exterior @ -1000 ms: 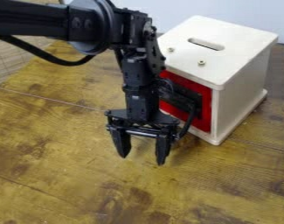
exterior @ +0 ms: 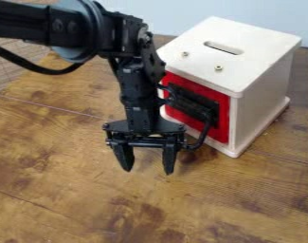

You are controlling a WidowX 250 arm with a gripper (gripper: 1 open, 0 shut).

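Note:
My black gripper (exterior: pixel 146 158) hangs open above the wooden surface, its two fingers pointing down with nothing between them. It is in front of and left of a white wooden box (exterior: pixel 255 109), which has a slot and two small knobs on top. The box's left face has a red panel (exterior: pixel 217 129), mostly in view, with a black handle on it.
The brown wooden table (exterior: pixel 81 190) is bare at the front and left. A pale wall stands behind the box, and a light tiled or slatted surface shows at the far upper left.
Over the last second the gripper has shifted slightly toward the left. The box stays in place.

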